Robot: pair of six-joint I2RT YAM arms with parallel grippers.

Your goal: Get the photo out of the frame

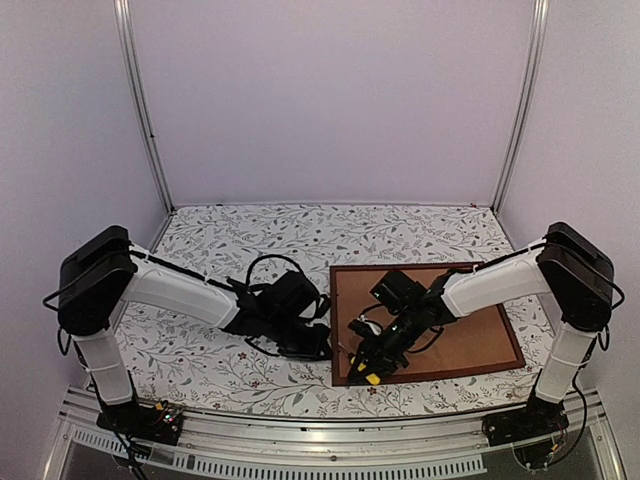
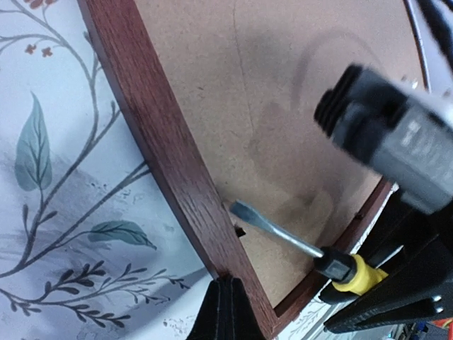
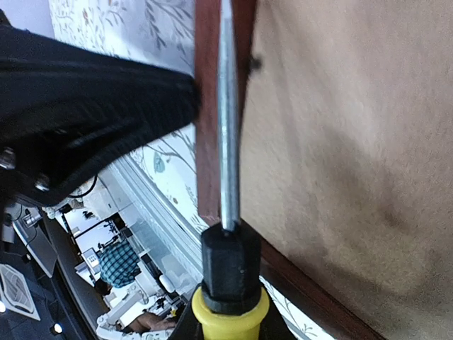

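The picture frame (image 1: pixel 334 310) lies back side up, with a dark reddish-brown wooden rim around a tan backing board (image 1: pixel 470 318). My left gripper is shut at the rim's left side, near the front corner; its tips touch the wood, and nothing shows between them. A screwdriver with a yellow and black handle (image 3: pixel 231 319) and a metal shaft (image 2: pixel 276 229) is held in my right gripper (image 1: pixel 362 372). In the left wrist view, its flat tip is over the board, close to a small dark tab (image 2: pixel 240 231) at the rim's inner edge.
The frame rests on a white tabletop (image 1: pixel 240 375) with a floral print. Open table lies left of the frame and behind it. A metal rail (image 1: pixel 320 440) runs along the front edge, close to the frame's near side.
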